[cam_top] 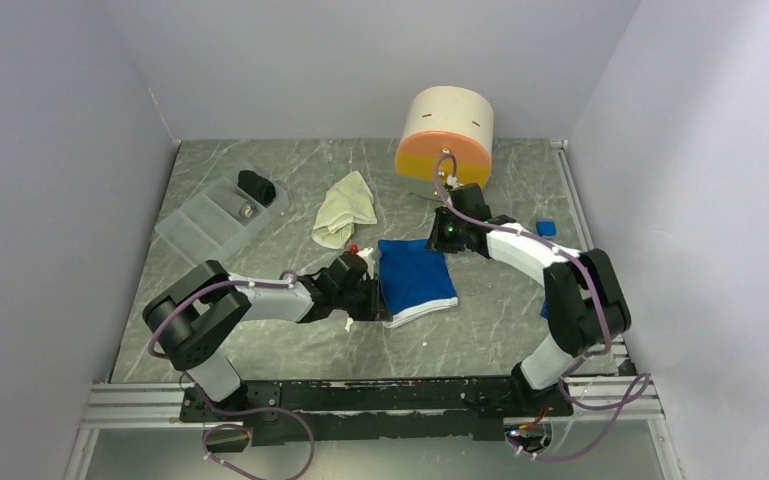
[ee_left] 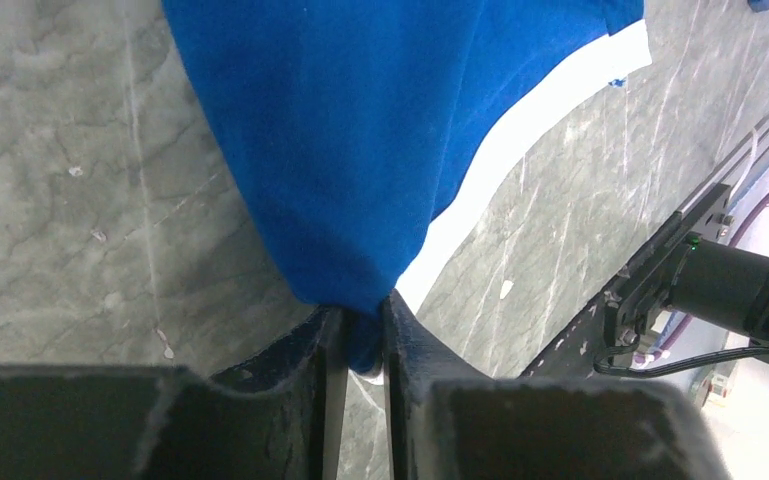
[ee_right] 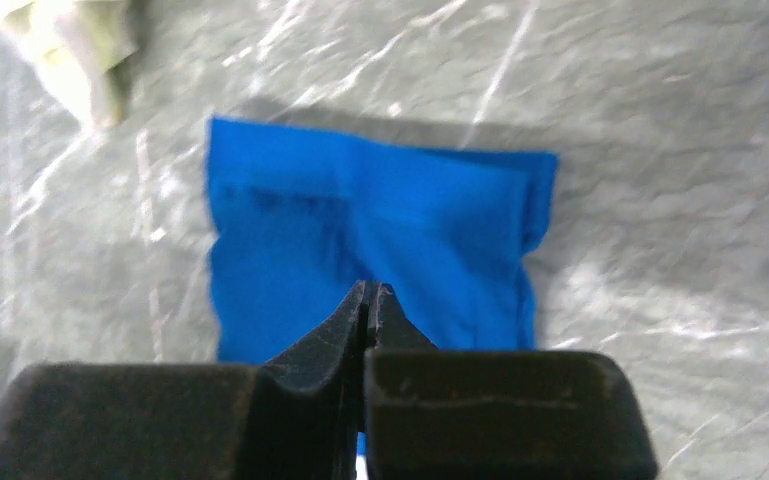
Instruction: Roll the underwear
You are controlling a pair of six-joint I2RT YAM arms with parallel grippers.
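The blue underwear (cam_top: 415, 272) lies flat on the grey table, its white waistband (cam_top: 422, 311) toward the front edge. My left gripper (cam_top: 383, 312) is at its front-left corner. In the left wrist view, the bunched corner (ee_left: 360, 280) runs into the narrow gap between the fingers; how firmly they press on it is unclear. Over the far-right part of the cloth is my right gripper (cam_top: 434, 246), shut with nothing showing between its fingertips. The right wrist view shows the cloth's far edge (ee_right: 440, 185) beyond those fingertips, with a folded layer at one corner.
A cream cloth (cam_top: 345, 208) lies behind and left of the underwear. A clear divided tray (cam_top: 200, 225) stands at the left, a small drawer cabinet (cam_top: 447, 135) at the back. A small blue object (cam_top: 546, 228) sits at the right. Bare table lies in front.
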